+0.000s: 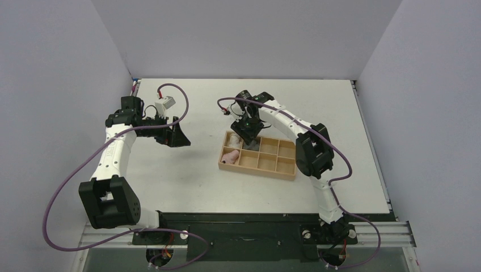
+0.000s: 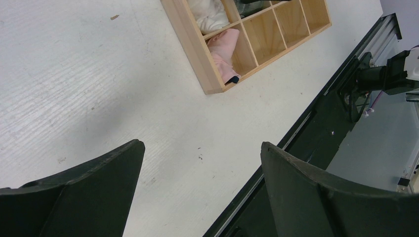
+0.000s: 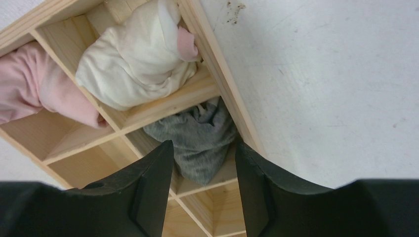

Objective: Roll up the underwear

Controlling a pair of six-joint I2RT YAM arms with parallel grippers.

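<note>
A divided wooden box (image 1: 269, 175) holds rolled cloths: a pink one (image 1: 230, 157), a cream one with a pink patch (image 3: 133, 59) and a dark grey one (image 3: 192, 138). My right gripper hangs over the grey cloth's compartment with fingers apart; nothing is seen held, the grey cloth lying below and between them. My left gripper stands open over bare table, left of the box, with nothing between its fingers.
The other compartments in view look empty. The white table (image 1: 187, 102) is clear around the box, apart from the two arms. Walls stand at the back and sides.
</note>
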